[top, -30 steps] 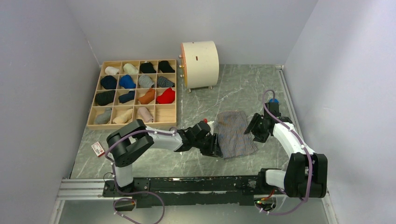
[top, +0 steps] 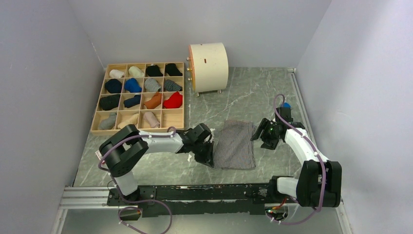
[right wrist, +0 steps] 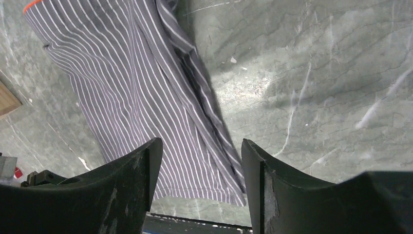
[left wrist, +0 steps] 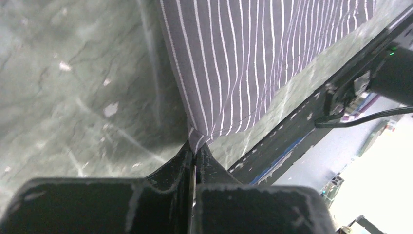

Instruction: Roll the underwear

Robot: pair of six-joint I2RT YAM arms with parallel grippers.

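Observation:
A grey underwear with white stripes [top: 234,144] lies spread on the marble table, with a fold along its right side in the right wrist view. My left gripper is shut on its near left corner, pinching the fabric [left wrist: 224,68] between the fingertips. My right gripper hangs open over the garment's right edge, nothing gripped between its fingers.
A wooden organizer [top: 173,117] of rolled clothes stands at the back left, one front compartment empty. A cream cylinder [top: 209,66] stands at the back. Bare table [top: 258,92] lies behind the garment.
My left gripper has closed on the corner and moved left, dragging the garment's near part leftward. The right arm has shifted only slightly.

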